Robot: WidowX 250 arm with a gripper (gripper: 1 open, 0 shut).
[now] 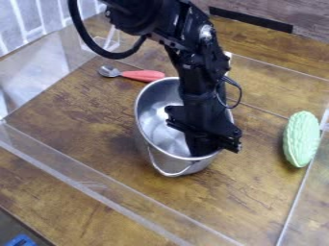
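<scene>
A steel pot (158, 130) with a wire handle stands in the middle of the wooden table. My black gripper (206, 144) is lowered over the pot's right part, its tip down at the pot's near right side and covering much of the opening. Its fingertips are dark and hard to make out, and I see nothing held in them.
A red-handled spoon (140, 74) lies behind the pot to the left. A pale green cabbage-like object (301, 139) lies at the right. A clear barrier edges the left side. The table's front left is clear.
</scene>
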